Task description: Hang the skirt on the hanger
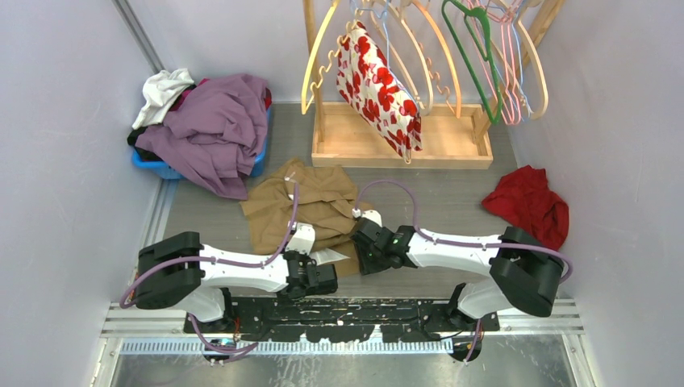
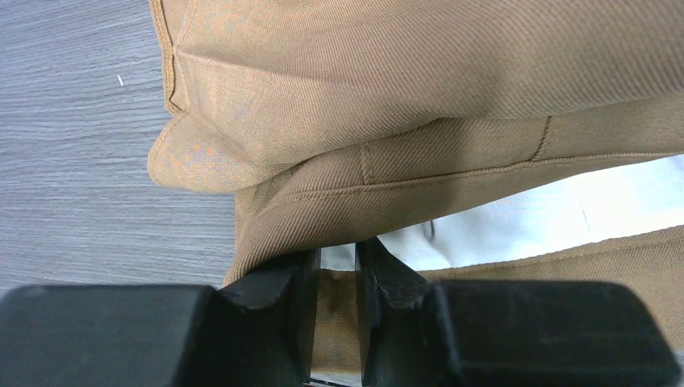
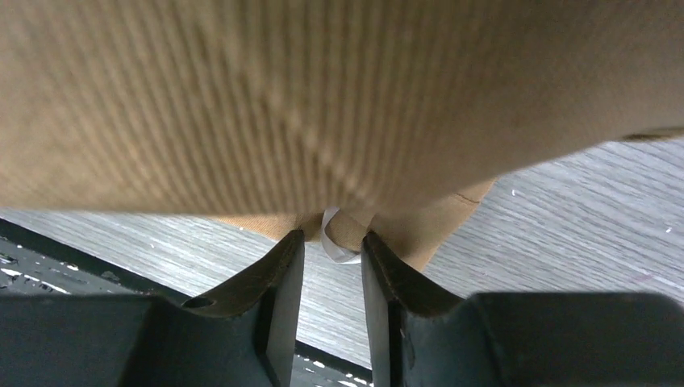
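Observation:
A brown skirt (image 1: 310, 197) lies crumpled on the floor in front of the arms in the top view. Its waist shows a pale inner lining (image 2: 532, 226) in the left wrist view. There my left gripper is narrowly open at the waist opening. The upper layer of cloth drapes over its left finger, and lining and brown cloth show through the gap. My right gripper is part open at the skirt's right end, with a raised brown fold above it. A white loop (image 3: 332, 238) shows between its fingertips; I cannot tell whether it touches them.
Several hangers, among them a green hanger (image 1: 476, 48), hang on the wooden rack (image 1: 363, 160) at the back. A red-flowered white cloth (image 1: 375, 89) hangs there too. A full blue basket (image 1: 161, 168) stands back left; a red cloth (image 1: 528, 205) lies at right.

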